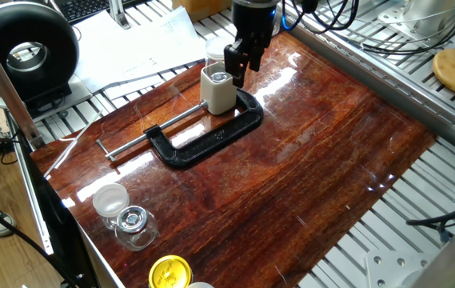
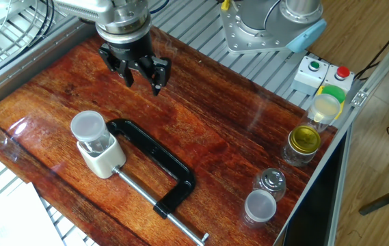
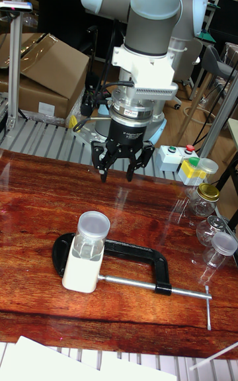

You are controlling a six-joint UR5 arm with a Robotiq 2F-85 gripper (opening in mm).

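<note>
A clear jar with a frosted lid [image 2: 89, 126] stands upright in a beige holder [image 2: 102, 161], its lower part hidden by the holder. The black C-clamp [image 2: 154, 156] lies on the wooden table with its screw against the holder. My gripper [image 2: 143, 86] hangs above the table, beside the jar and higher than it, pointing down. A gap shows between its fingers [image 3: 104, 169], so it is open, and nothing is between them. In exterior view 1 the gripper [image 1: 243, 70] overlaps the area just right of the holder [image 1: 218, 94].
By one table edge stand several clear jars: one with a gold lid [image 2: 304, 140], one with a silver top [image 2: 272, 180] and others with frosted lids [image 2: 260, 206]. Control buttons [image 2: 323, 75] sit beyond. The table's middle [image 1: 315, 160] is bare.
</note>
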